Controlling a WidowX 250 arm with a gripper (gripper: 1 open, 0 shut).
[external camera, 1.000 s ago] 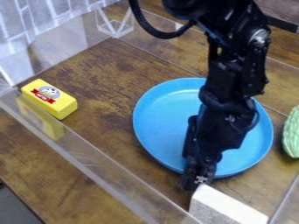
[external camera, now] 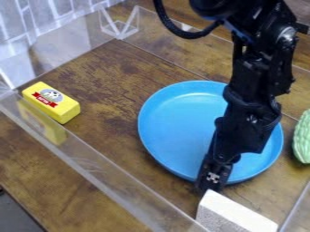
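Observation:
The black gripper [external camera: 216, 166] reaches down over the right part of a blue plate [external camera: 169, 118], its fingertips low near the plate's front rim. Its fingers are dark and partly overlap; the detail of their spacing is hard to see, and nothing is clearly visible between them. A white block [external camera: 233, 222] lies just in front of the plate, below the fingertips.
A yellow box [external camera: 51, 101] with a printed label sits at left. A green ribbed object [external camera: 303, 136] is at the right edge. Transparent walls border the wooden floor [external camera: 103, 82], which is clear at the upper left.
The gripper has shifted slightly to the right over the plate. The other objects look unmoved.

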